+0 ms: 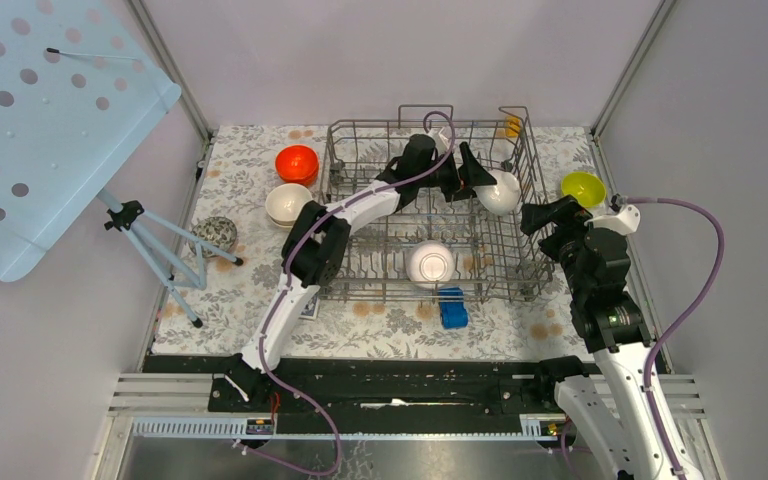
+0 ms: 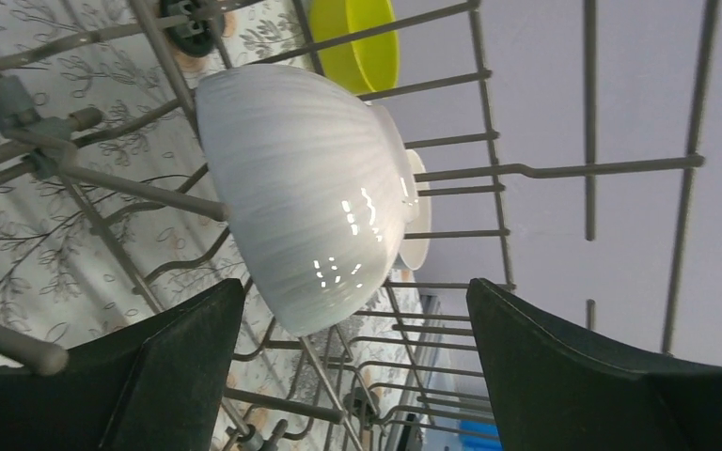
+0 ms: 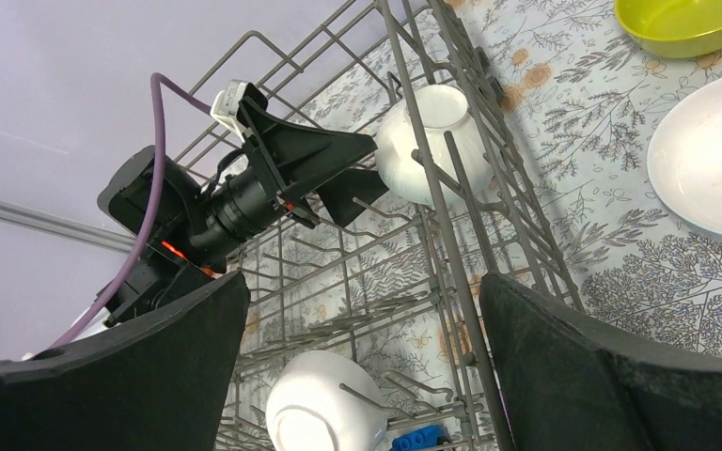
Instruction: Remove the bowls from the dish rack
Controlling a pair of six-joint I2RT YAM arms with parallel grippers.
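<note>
In the wire dish rack [image 1: 392,293], a white bowl [image 1: 501,194] rests tilted at the right side. My left gripper [image 1: 479,186] is beside it, fingers apart. In the left wrist view that white bowl [image 2: 301,178] lies just beyond the two fingertips, with nothing clasped between them. A second white bowl [image 1: 430,263] sits at the rack's front, and the right wrist view shows this bowl [image 3: 324,404] upside down. Outside the rack's right side, my right gripper [image 1: 552,216] stands open and empty.
Orange-red bowls [image 1: 297,163] and cream bowls [image 1: 288,203] stand left of the rack. On the right are a yellow-green bowl [image 1: 584,188] and a white dish [image 3: 714,155]. A blue object [image 1: 453,309] lies at the rack's front edge. Wire tines stand around the bowls.
</note>
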